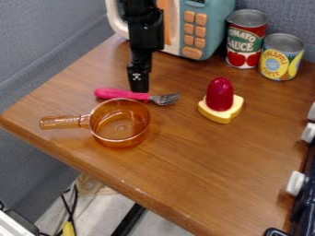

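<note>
My black gripper (140,79) hangs pointing down at the upper middle of the camera view, just above a fork with a pink handle (118,93) and metal tines (167,99). I cannot tell whether its fingers are open or shut. An orange translucent pan (120,123) with its handle to the left sits just in front of the fork. To the right stands a red oval object (219,93) on a yellow base (222,112).
A teal toy microwave (191,32), a tomato sauce can (245,39) and a yellow can (281,56) stand at the back. A dark appliance (299,194) lines the right edge. The front of the wooden table (197,175) is clear.
</note>
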